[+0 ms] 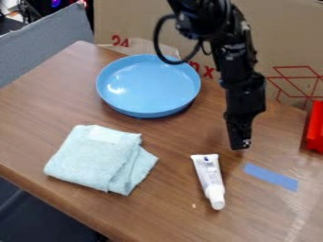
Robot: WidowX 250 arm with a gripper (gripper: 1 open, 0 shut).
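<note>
My black gripper [240, 142] points down just above the wooden table, right of the blue plate [147, 85] and behind the white tube [210, 180]. It looks shut, with nothing visible between its fingers. A folded pale cloth [101, 159] lies at the left front, apart from the tube.
A strip of blue tape [270, 177] is stuck to the table at right. A red object [315, 128] stands at the right edge. A cardboard box [284, 47] backs the table. Bare wood lies at the far left and front.
</note>
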